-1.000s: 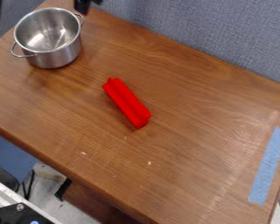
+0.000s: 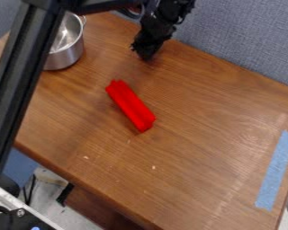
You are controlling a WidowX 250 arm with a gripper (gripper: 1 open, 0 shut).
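My black gripper (image 2: 144,47) is at the top centre, low near the back edge of the wooden table (image 2: 194,153), against the grey padded wall; it looks shut, with nothing visible between its fingers. A red block (image 2: 130,105) lies on the table below and in front of it, apart from it. A steel pot (image 2: 66,49) at the upper left is partly hidden behind the dark arm.
A blue tape strip (image 2: 275,171) is stuck along the right side of the table. The grey wall (image 2: 230,40) bounds the back. The right of the table is clear apart from the tape.
My gripper has moved right and down from the top edge of the view, and the arm now covers more of the pot. The red block has not moved.
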